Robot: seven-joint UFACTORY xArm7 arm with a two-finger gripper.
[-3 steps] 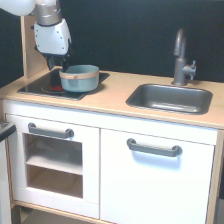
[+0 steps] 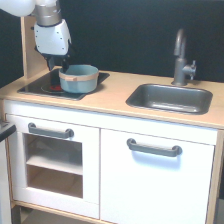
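Note:
A teal pot (image 2: 78, 82) sits on the black stovetop (image 2: 40, 87) at the left of the toy kitchen counter. The white robot arm (image 2: 52, 35) comes down from the upper left, and its gripper (image 2: 58, 62) hangs just above the pot's left side. The fingertips are dark and small; whether they are open or shut, or touch the pot, I cannot tell.
A steel sink (image 2: 170, 99) with a tall faucet (image 2: 180, 60) fills the right of the wooden counter (image 2: 118, 85). The counter between pot and sink is clear. Below are white cabinet doors (image 2: 156, 180) and an open-fronted compartment (image 2: 55, 170).
The pot appears a little shifted on the stovetop.

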